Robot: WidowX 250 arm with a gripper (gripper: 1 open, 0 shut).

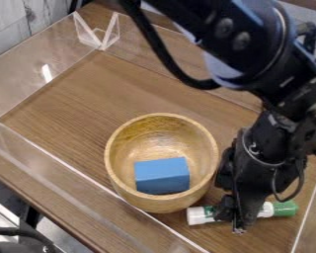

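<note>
The black robot gripper (237,206) is lowered over a white-and-green tube (280,208) lying at the front right of the wooden surface, right of the bowl. Its fingertips are at the middle of the tube and partly cover it; I cannot tell whether they are closed on it. A tan wooden bowl (131,144) sits left of the gripper, holding a blue block (161,176).
The wooden surface (82,119) is clear at the back and left. Clear plastic walls edge it on the left and along the front, with a cable outside at the lower left.
</note>
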